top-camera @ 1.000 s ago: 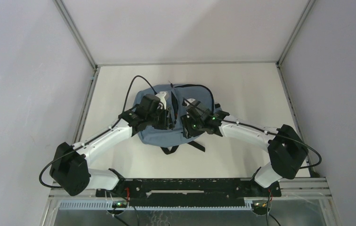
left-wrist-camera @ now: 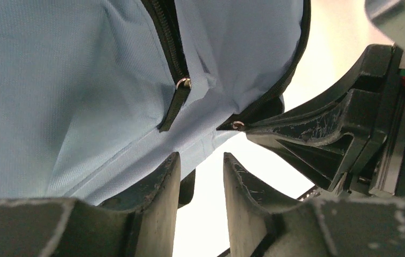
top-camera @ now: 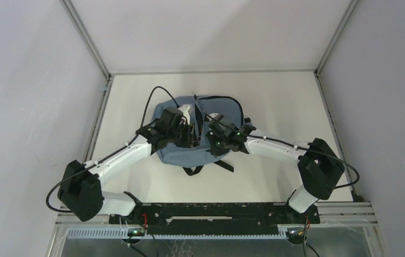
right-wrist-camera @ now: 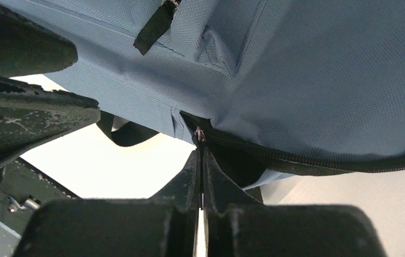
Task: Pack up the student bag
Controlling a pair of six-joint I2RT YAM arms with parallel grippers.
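A blue-grey bag with black zippers and straps lies mid-table. My left gripper is over its middle; in the left wrist view its open fingers point at the fabric below a hanging zipper pull, holding nothing. My right gripper is on the bag's right lower part. In the right wrist view its fingertips are shut together right at a zipper pull at the end of a long zipper; whether the pull is pinched between them is hard to tell.
The white table is bare around the bag, with free room at both sides and behind. The two grippers are close to each other over the bag. Black straps stick out toward the front edge.
The right arm has shifted slightly, its elbow moving a little toward the back left. The left arm and the bag show no visible change.
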